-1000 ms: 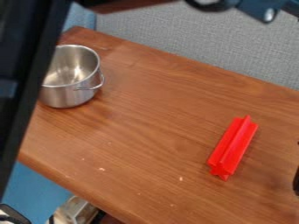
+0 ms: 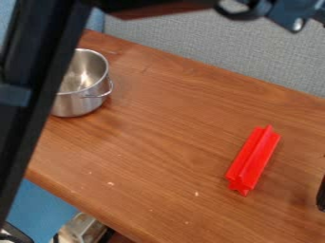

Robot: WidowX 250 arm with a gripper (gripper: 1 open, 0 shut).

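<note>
A red ridged plastic piece (image 2: 253,159) lies on the right part of the wooden table. A steel pot (image 2: 79,95) with a loop handle stands at the left, partly hidden behind the black arm. A small dark piece, possibly part of the gripper, shows at the right edge beside the red piece; whether the gripper is open or shut cannot be made out.
The wooden table (image 2: 159,152) is clear in the middle. A grey padded panel (image 2: 216,47) runs along the back. Dark arm parts cross the top and left of the view.
The dark arm parts at the top right have shifted slightly downward. The pot and red piece have not moved.
</note>
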